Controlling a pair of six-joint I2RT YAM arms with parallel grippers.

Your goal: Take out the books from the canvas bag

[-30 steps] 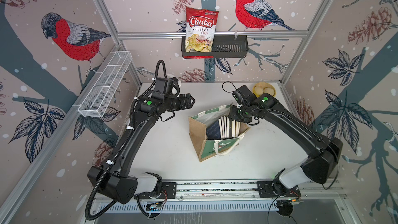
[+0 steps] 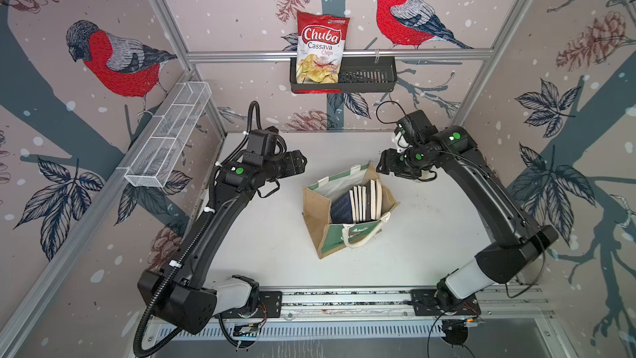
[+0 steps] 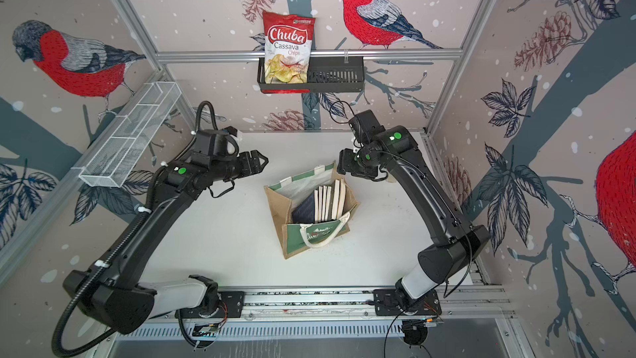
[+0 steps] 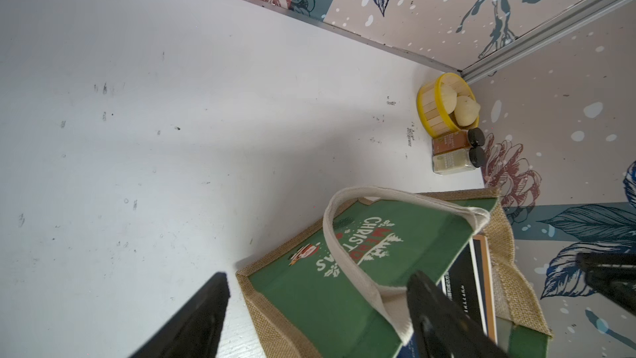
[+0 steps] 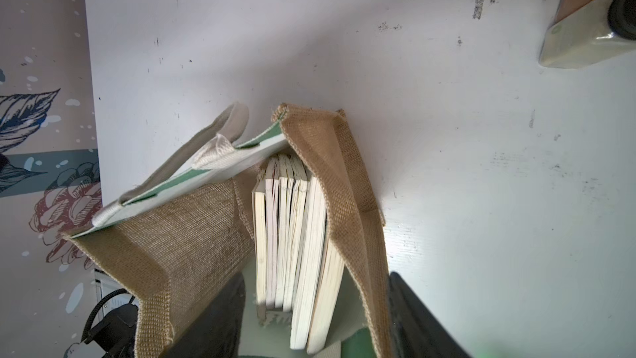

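Observation:
The canvas bag point(image 2: 318, 225), tan burlap with green panels and white handles, stands open mid-table, holding several books point(image 2: 364, 201) packed side by side with pale page edges showing. My left gripper point(image 2: 291, 163) hangs in the air left of and above the bag; in the left wrist view its blurred fingers are apart over the bag and handle. My right gripper point(image 2: 391, 162) is raised above the bag's back right; in the right wrist view its fingers are apart over the bag, holding nothing.
A yellow basket point(image 4: 434, 106) of pale round items and two bottles point(image 4: 457, 159) stand at the far back right. A chip bag point(image 2: 321, 49) sits in a black wall shelf point(image 2: 367, 79), a wire rack point(image 2: 162, 139) hangs left. The table left of the bag is clear.
My right gripper has risen and moved right, away from the books. My left gripper has shifted slightly back and left. The bag and books look much the same.

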